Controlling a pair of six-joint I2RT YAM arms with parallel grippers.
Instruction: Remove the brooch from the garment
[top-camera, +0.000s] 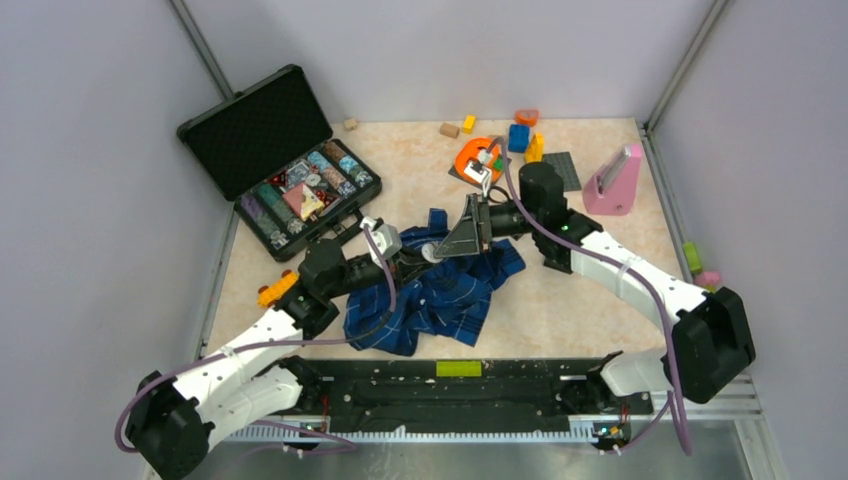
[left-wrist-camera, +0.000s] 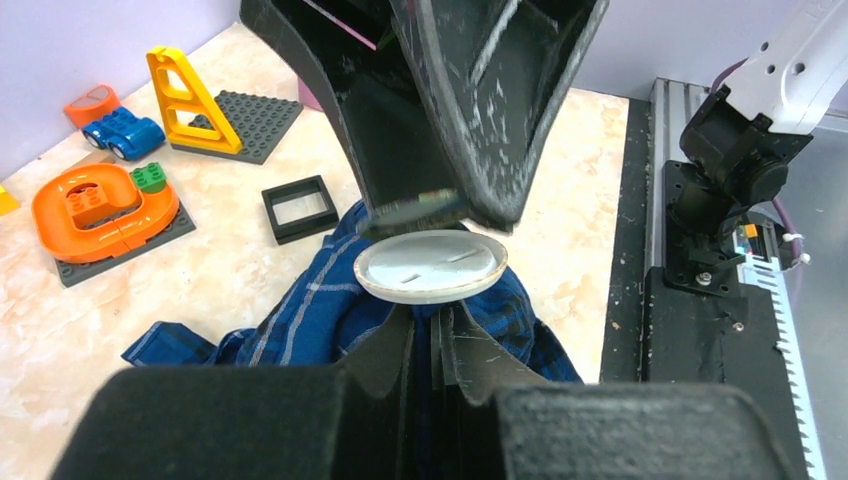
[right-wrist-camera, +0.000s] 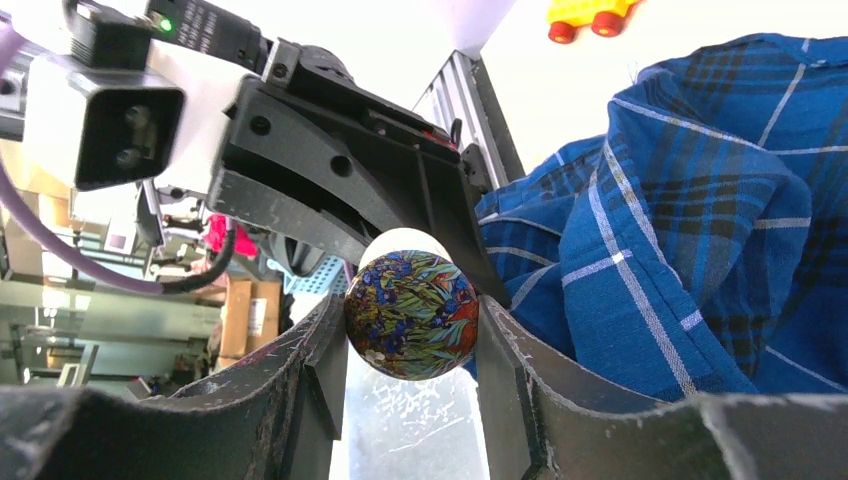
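The brooch (right-wrist-camera: 411, 315), round with a dark floral face, sits between the fingertips of my right gripper, which is shut on it. A separate white disc faces the left wrist view, right above the fingertips of my left gripper. A narrow strip of blue cloth shows between those left fingers, shut on the garment. From the top, the two grippers meet at the white disc (top-camera: 431, 253). Below them the dark blue plaid garment (top-camera: 440, 298) lies crumpled on the table. Whether the pin still passes through cloth is hidden.
An open black case (top-camera: 300, 190) of chips stands at the back left. Toy bricks and an orange track (top-camera: 478, 160) lie at the back, a pink stand (top-camera: 613, 182) at the right. Bare table lies right of the garment.
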